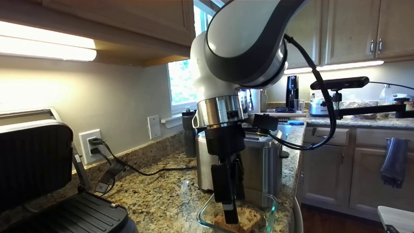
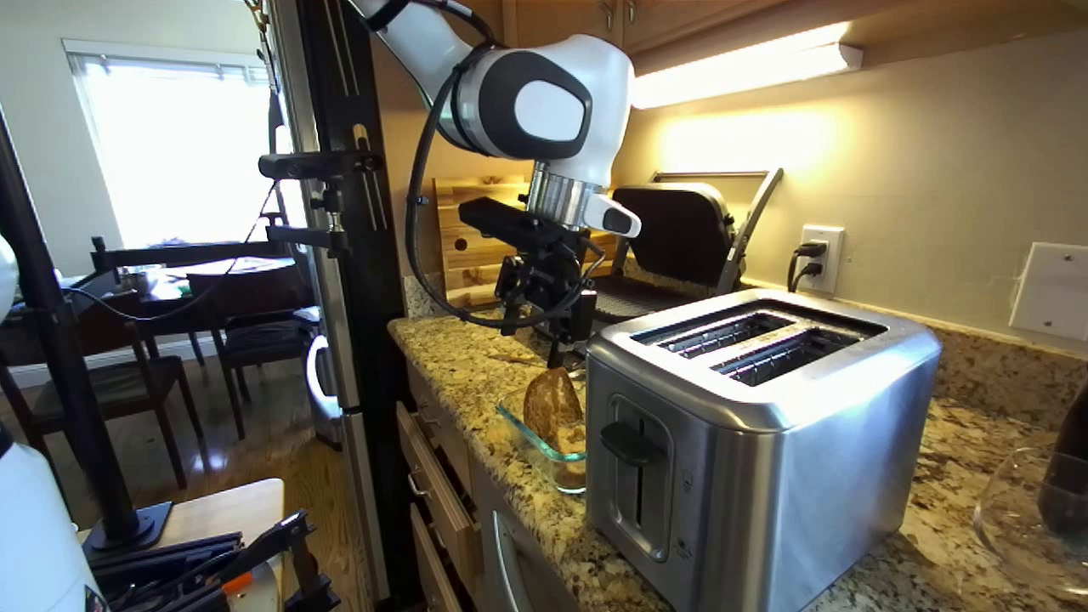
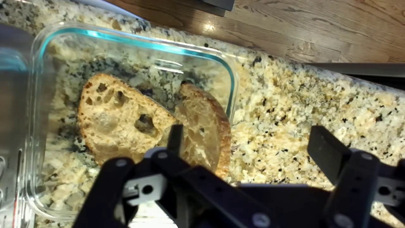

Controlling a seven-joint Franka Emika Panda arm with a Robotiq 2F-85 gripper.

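Note:
Two slices of brown bread sit in a clear glass container with a teal rim. In the wrist view one slice lies cut face up on the left; the other slice leans against the container's right wall. My gripper is open above them. Its left finger overlaps the inner side of the leaning slice, while the right finger is over the counter outside the container. Whether either finger touches the bread cannot be told. From exterior view 2, the leaning slice stands up, with my gripper just behind it.
A steel toaster with empty-looking slots stands right beside the container. An open black grill press is on the other side, with granite counter clear between. The counter's edge runs close along the container.

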